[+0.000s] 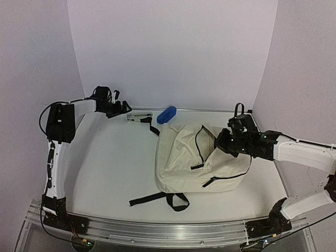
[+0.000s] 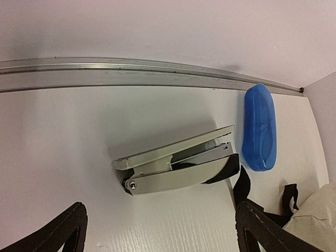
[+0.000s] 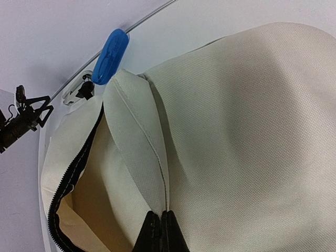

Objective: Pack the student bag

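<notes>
A cream bag (image 1: 181,178) lies on the right half of the table, its zipped pocket gaping. My right gripper is shut at the lower end of the bag's cloth flap (image 3: 137,142), the thin edge running in between its fingertips. Near the back edge rests a grey-white stapler (image 2: 181,176) with a black end, spread partly apart. My left gripper (image 1: 126,106) stands open just left of the stapler in the top view; nothing is between its fingers. To the right of the stapler lies a blue case (image 2: 259,128).
A black strap (image 1: 154,129) from the bag reaches the stapler's right end. Another strap (image 1: 152,198) trails at the bag's front left. The left half of the table (image 1: 113,168) is bare but for the stapler, blue case and strap ends. A metal rail (image 2: 131,71) and wall bound the back.
</notes>
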